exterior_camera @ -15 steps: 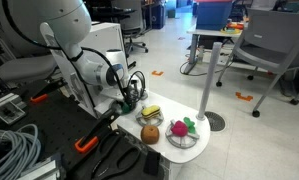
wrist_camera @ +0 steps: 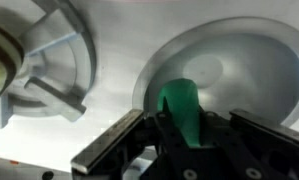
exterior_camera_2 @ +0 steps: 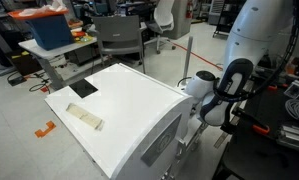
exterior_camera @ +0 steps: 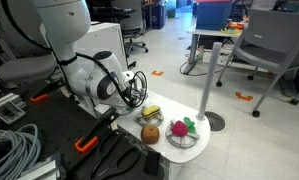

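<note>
In the wrist view, my gripper is shut on a green object (wrist_camera: 181, 100), whose tip shows between and beyond the fingers. Beneath it lies a silvery oval bowl (wrist_camera: 239, 75); I cannot tell whether the green object touches its bottom. Exterior view 1 has my gripper (exterior_camera: 128, 103) low over the far left part of the white table, with the bowl mostly hidden by the arm. From exterior view 2 the large white cabinet hides my gripper's fingers.
Right of my gripper sits a yellow item (exterior_camera: 151, 111) on a round rack. A brown round object (exterior_camera: 150, 133) lies nearer the front. Farther right, a pink-and-green item (exterior_camera: 183, 127) rests on another rack. A grey post (exterior_camera: 210, 75) stands beyond.
The arm's white wrist section has dipped lower and shifted slightly left in exterior view 1. The yellow, brown and pink-and-green items have stayed in place.
</note>
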